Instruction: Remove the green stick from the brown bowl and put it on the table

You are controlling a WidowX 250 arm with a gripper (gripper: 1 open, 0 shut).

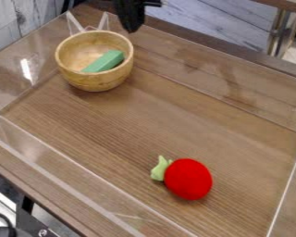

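Note:
The green stick (104, 62) lies inside the brown bowl (93, 80), slanting up to the right on the bowl's floor. The bowl stands upright on the wooden table toward the back left. My dark gripper (130, 26) hangs at the top edge, above and behind the bowl's right rim. It is clear of the stick. Most of the gripper is cut off by the frame, and its finger spacing cannot be made out.
A red round object with a pale green top (188, 179) sits at the front right. The wooden table (176, 102) is bare between it and the bowl. A raised wooden edge (287, 6) borders the back right corner.

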